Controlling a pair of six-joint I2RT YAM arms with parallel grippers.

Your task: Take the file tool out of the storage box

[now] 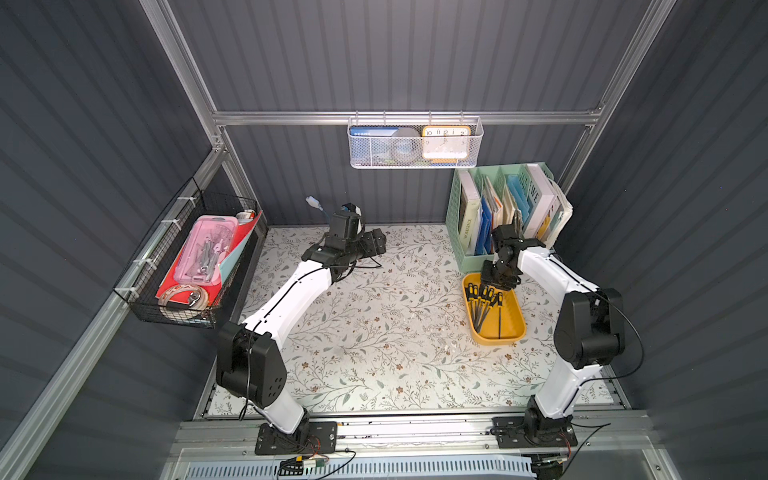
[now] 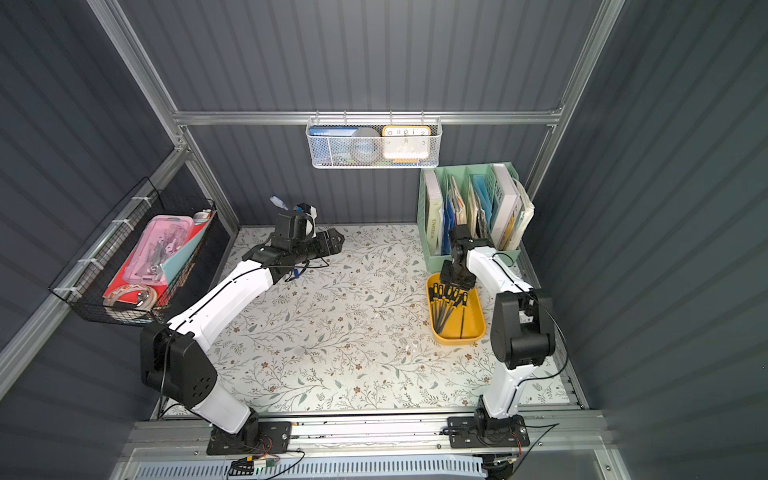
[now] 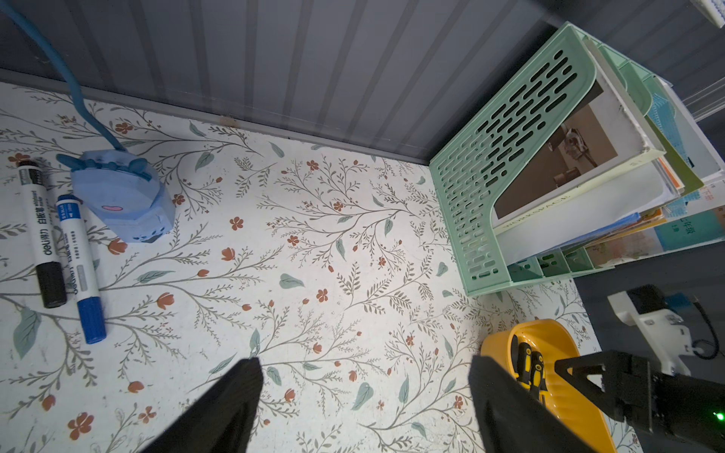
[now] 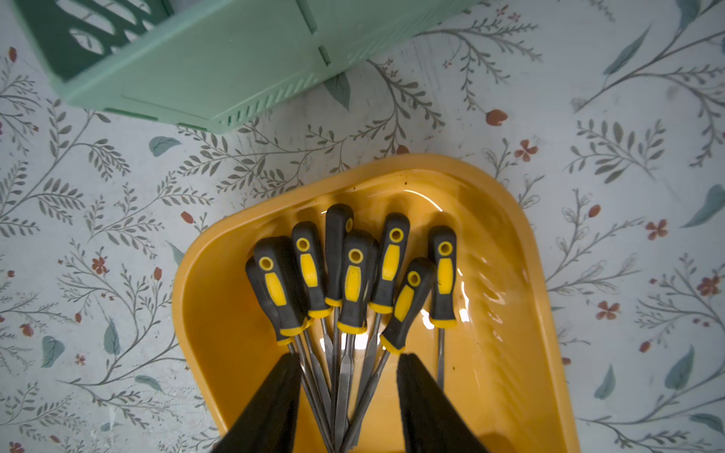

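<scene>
A yellow-orange storage box on the table's right side holds several tools with black-and-yellow handles and thin metal shafts or blades. Their handles cluster at the far end; one tool lies a little apart on the right. Which of them is the file is hard to tell. Over the box, above the tools, my right gripper is open and grips nothing. My left gripper, open and empty, hangs over the back left of the table, well away from the box.
A green file rack with folders stands right behind the box. Two markers and a blue holder lie at the back left. A wire basket hangs left, another at the back. The table's middle is bare.
</scene>
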